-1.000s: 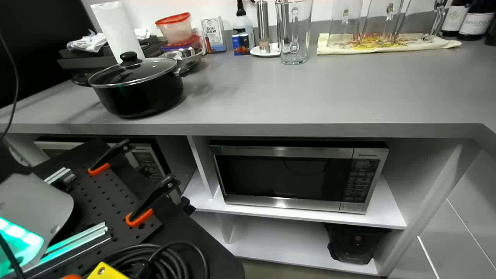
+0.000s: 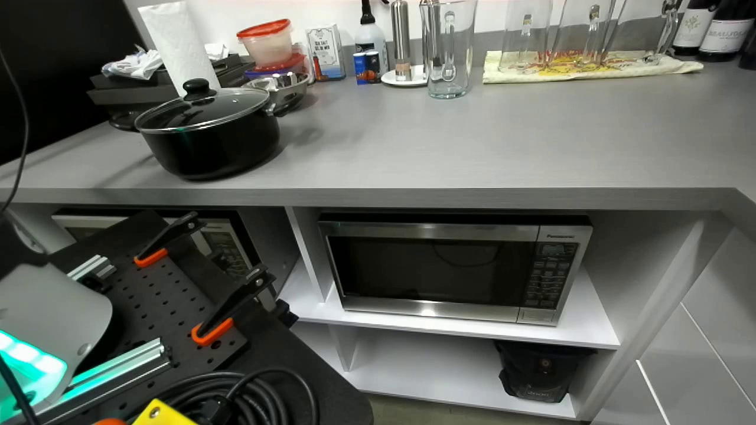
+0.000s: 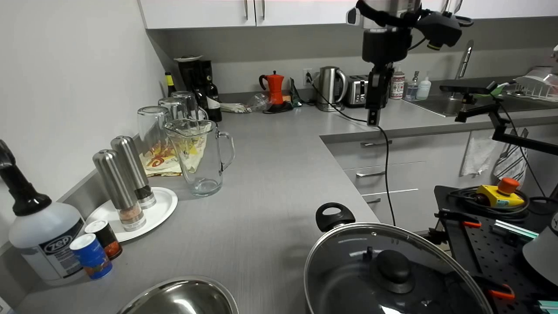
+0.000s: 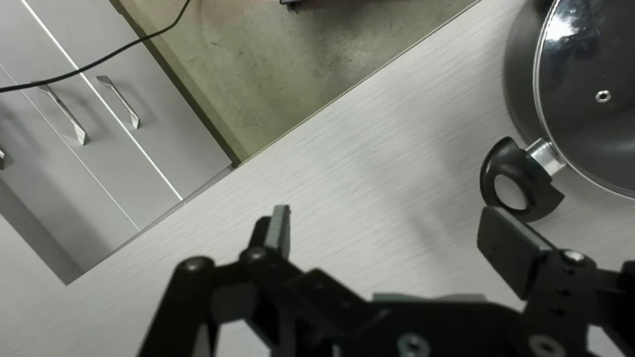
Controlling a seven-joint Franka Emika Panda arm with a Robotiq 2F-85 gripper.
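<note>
In the wrist view my gripper is open, its two fingers wide apart and the grey countertop (image 4: 357, 184) below with nothing between them. Exterior view 2 has the gripper (image 3: 372, 119) hanging fingers down, above the level of the black pot's lid. That black pot (image 2: 212, 149) stands on the counter's left part with its glass lid (image 3: 345, 267) on. One side handle of the pot (image 4: 530, 205) lies just beyond my right fingertip in the wrist view; they look apart, though the height gap is hard to judge. Exterior view 1 does not show the gripper.
A glass pitcher (image 3: 201, 157), steel mills on a white plate (image 3: 170, 201), and a spray bottle (image 3: 47, 235) line the wall side. A metal bowl (image 3: 183, 301) sits near the pot. The counter's middle is clear. A microwave (image 2: 453, 269) occupies the shelf beneath.
</note>
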